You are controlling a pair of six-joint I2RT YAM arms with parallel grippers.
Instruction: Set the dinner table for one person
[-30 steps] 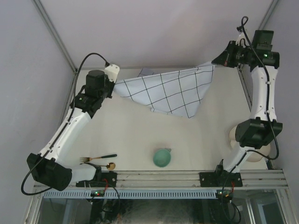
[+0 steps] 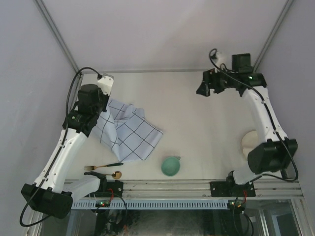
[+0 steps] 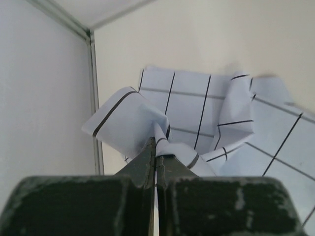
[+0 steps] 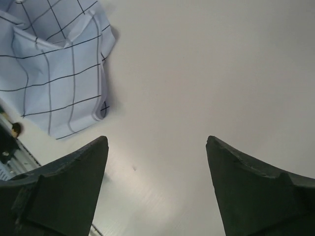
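Note:
A white cloth with dark grid lines point(image 2: 135, 135) lies rumpled on the left half of the table. One edge of it is pinched in my left gripper, which is shut, and a loose flap sticks out past the fingertips. My right gripper stands open above the bare table, well right of the cloth, with nothing between its fingers. Near the front left lie a fork point(image 2: 101, 166) with a dark handle and a gold-coloured spoon point(image 2: 116, 175). A green cup point(image 2: 171, 166) sits at the front middle. The right arm mostly covers a cream plate point(image 2: 249, 141).
The middle and right of the white table point(image 2: 197, 128) are bare. Walls close in the left, back and right sides. A metal rail point(image 2: 167, 185) runs along the front edge, just in front of the cup and cutlery.
The cloth, stretched between both grippers a second ago, slipped from the right one and fell leftward into folds. My right gripper came inward and opened. The left gripper has moved left and toward the front.

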